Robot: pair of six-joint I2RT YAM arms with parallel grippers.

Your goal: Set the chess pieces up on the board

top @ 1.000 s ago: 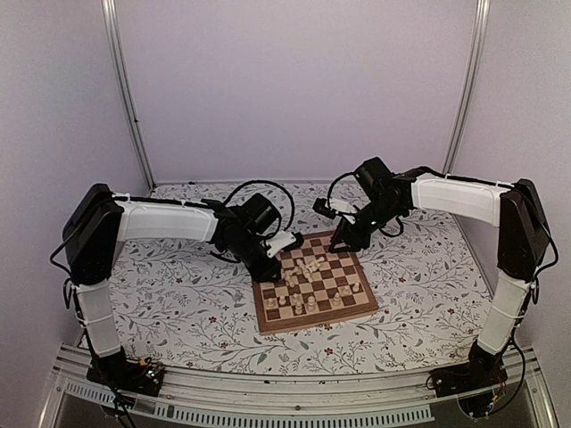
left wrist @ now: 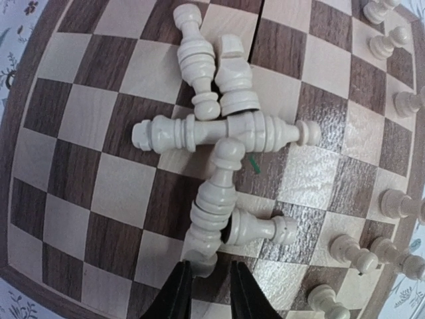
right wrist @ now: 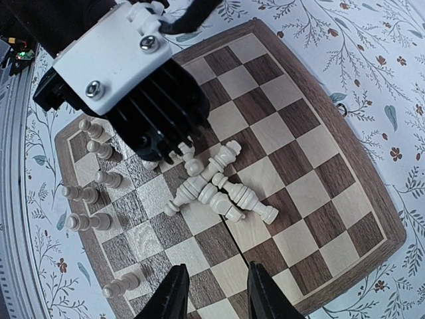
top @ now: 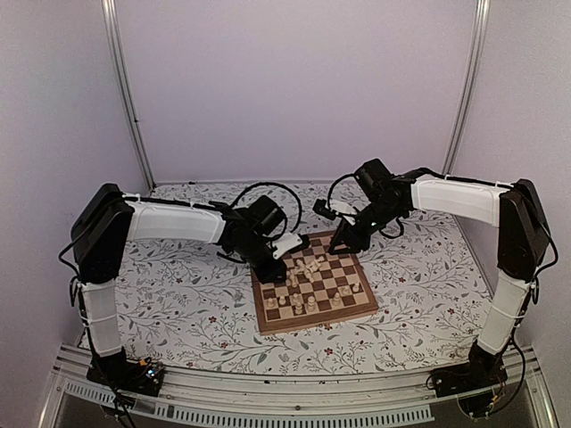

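Observation:
Loose white chess pieces lie in a heap on the checkered board (top: pixel 351 311), a long one (left wrist: pixel 179 135) crossed by others. One tall piece (left wrist: pixel 216 199) points its end at my left gripper, whose fingers are parted; from this angle I cannot tell whether that end is between them. A small piece (left wrist: pixel 261 228) lies on its side beside it. Several white pieces stand upright along one side of the board. My right gripper is open and empty above the board's other half, away from the heap (right wrist: pixel 194 186).
The left arm's dark gripper body (right wrist: pixel 153 106) covers part of the board in the right wrist view. A raised wooden rim (right wrist: pixel 358 189) borders the board. Bare floral cloth (top: pixel 187 303) surrounds it, with free room on both sides.
Over the last second my left arm has shifted slightly to the right over the board. The right arm and the pieces look unmoved.

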